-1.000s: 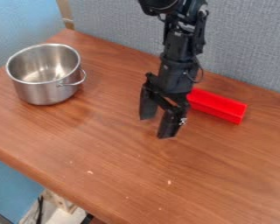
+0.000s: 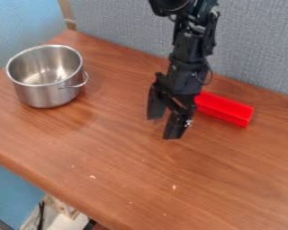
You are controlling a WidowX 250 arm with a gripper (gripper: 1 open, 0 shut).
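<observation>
A black robot gripper (image 2: 167, 117) hangs low over the middle of the wooden table, its fingers spread open, with nothing visible between them. Just behind it and to the right lies a red rectangular block (image 2: 229, 110), its left end partly hidden by the gripper. At the left stands a steel pot (image 2: 44, 83) with wire handles, apart from the gripper.
The wooden table (image 2: 122, 171) is clear across the front and right. Grey padded panels (image 2: 266, 40) rise along the back, and a light blue surface shows beyond the table's left edge.
The gripper has shifted very slightly to the right. The block and pot have not moved.
</observation>
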